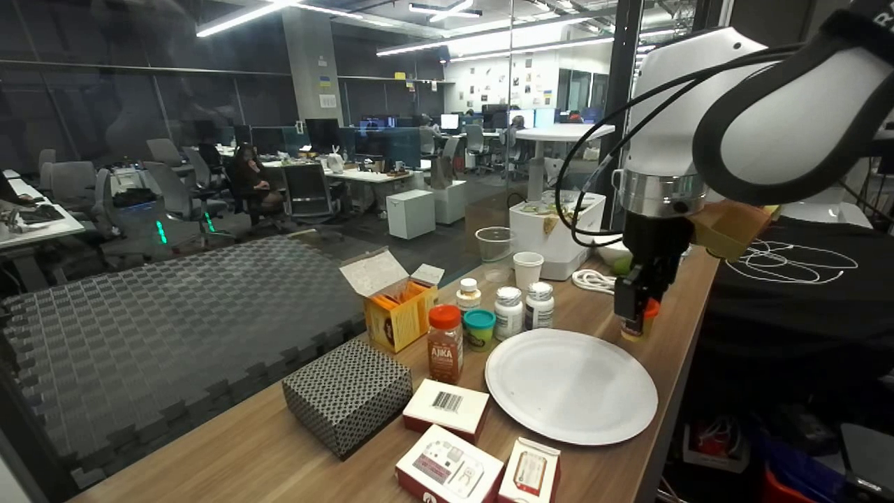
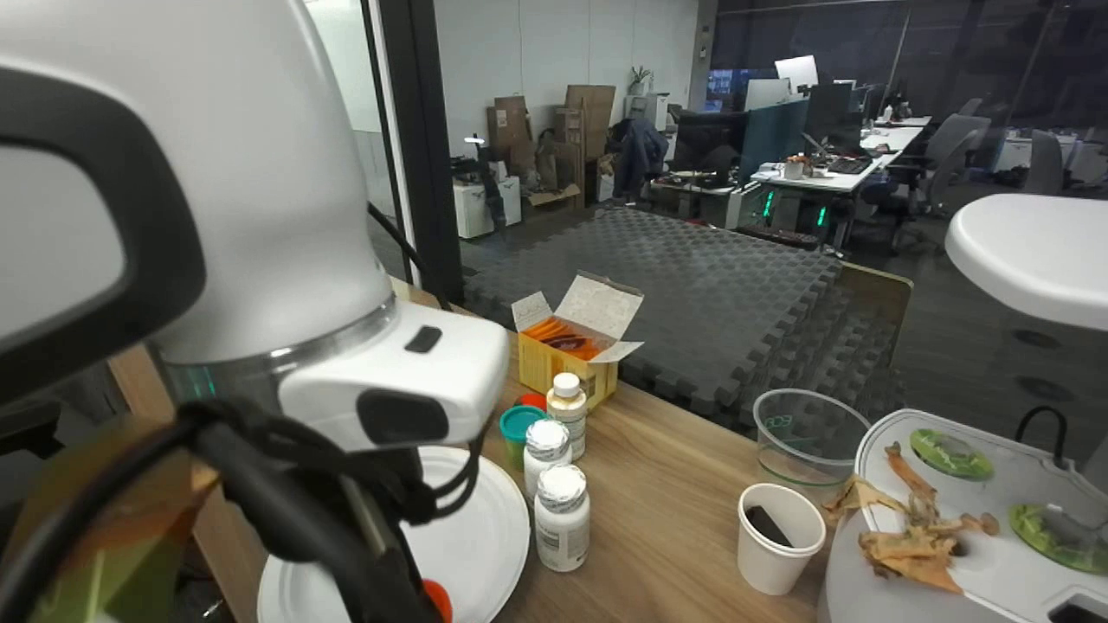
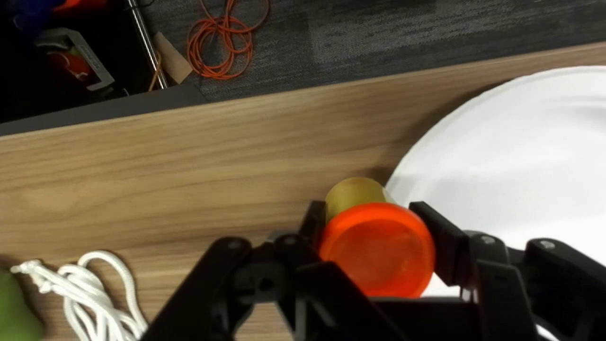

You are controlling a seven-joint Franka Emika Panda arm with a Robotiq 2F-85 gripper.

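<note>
A small tub with an orange-red lid and a yellowish body sits between my fingers, one on either side, in the wrist view. My gripper is shut on it. In exterior view 1 the gripper points down beside the far right rim of the white plate, with part of the orange lid showing behind the fingers. Whether the tub touches the table is hard to tell. Exterior view 2 mostly hides the gripper behind the arm; only a bit of the lid shows there.
White pill bottles, a teal-lidded tub and a red-capped spice jar stand left of the plate. Several boxes lie nearer. White cord lies behind the gripper. The table's edge is close by.
</note>
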